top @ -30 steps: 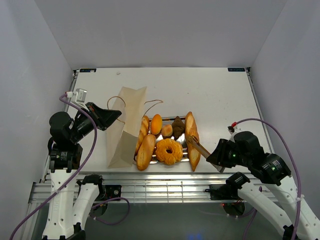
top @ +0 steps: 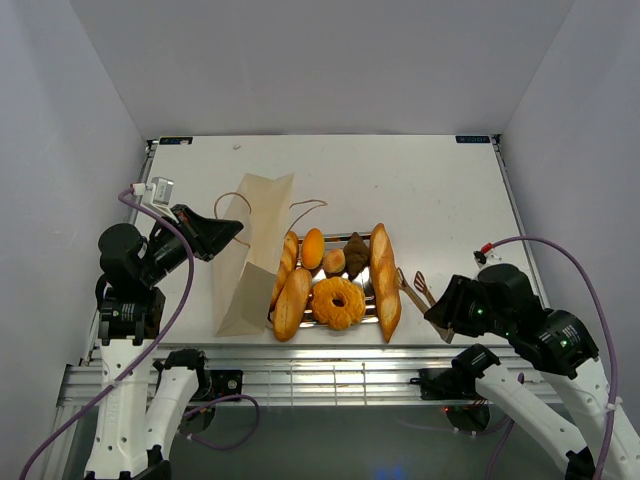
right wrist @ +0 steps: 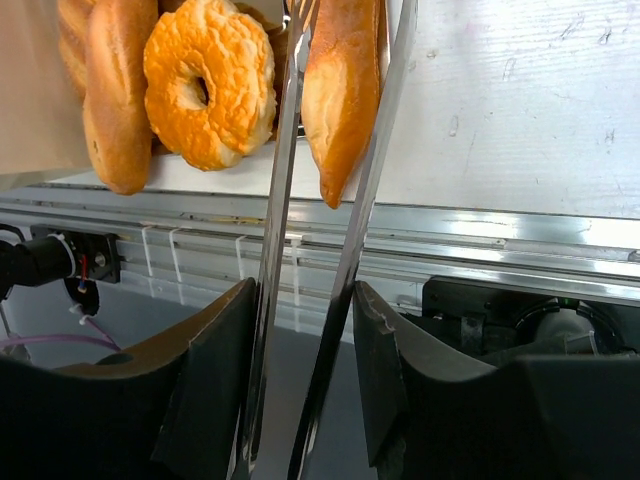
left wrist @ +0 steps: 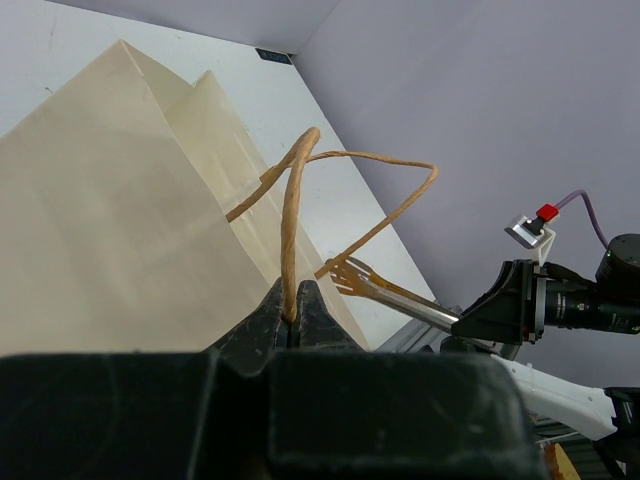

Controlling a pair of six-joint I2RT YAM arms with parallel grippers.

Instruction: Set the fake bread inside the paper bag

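The cream paper bag (top: 255,255) stands upright at the left of the tray, its top open. In the left wrist view, my left gripper is shut on the bag's twisted handle (left wrist: 290,225). My right gripper (top: 446,308) has the metal tongs (right wrist: 283,160) between its fingers, their two arms spread apart. From above, the tongs' tips stand just right of the long baguette (top: 383,275), with nothing between them. A round ring loaf (top: 322,292), a shorter baguette (top: 291,303), an oval roll (top: 312,246) and a dark piece (top: 356,254) lie on the tray.
The metal tray (top: 366,312) sits near the table's front edge, beside the bag. The white table (top: 420,190) is bare behind and to the right. A metal rail (top: 330,370) runs along the front.
The tongs have spread apart, and their tips have shifted right, off the long baguette. My right arm has moved slightly right. The left arm and the bag are unchanged.
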